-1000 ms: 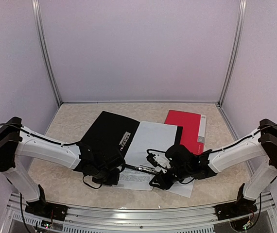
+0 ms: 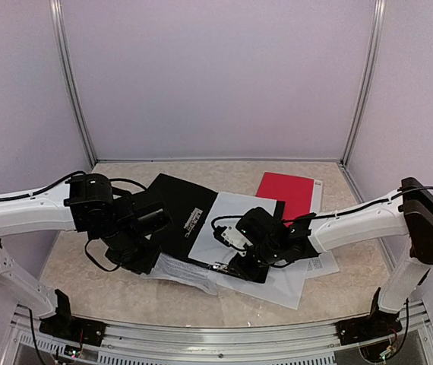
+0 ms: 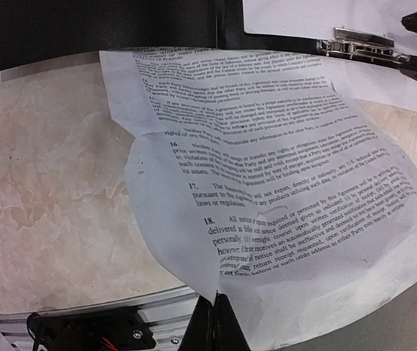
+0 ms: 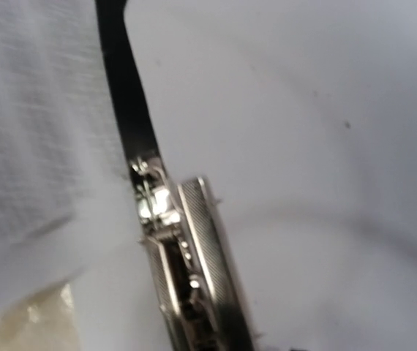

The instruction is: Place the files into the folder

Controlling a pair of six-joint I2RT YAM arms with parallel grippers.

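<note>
A printed sheet (image 3: 267, 219), creased, runs from under the black folder's (image 2: 171, 198) front edge to my left gripper, which is shut on its near edge and holds it slightly raised. The folder lies open with white paper (image 2: 239, 209) on its right side and a metal clip (image 3: 355, 45) along that side's front edge. My right gripper (image 2: 239, 262) is over the clip; in the right wrist view the clip (image 4: 205, 241) fills the lower middle, blurred, and the fingers are hidden, so their state is unclear.
A red folder (image 2: 285, 186) with paper beside it lies at the back right, behind the right arm. More loose white paper (image 2: 281, 296) sticks out at the front right. Bare table (image 2: 80, 281) is free at the left; the metal rail runs along the front.
My left gripper has moved left and up, pulling the printed sheet's edge leftward and lifting it. My right gripper has shifted slightly back and left, over the clip.
</note>
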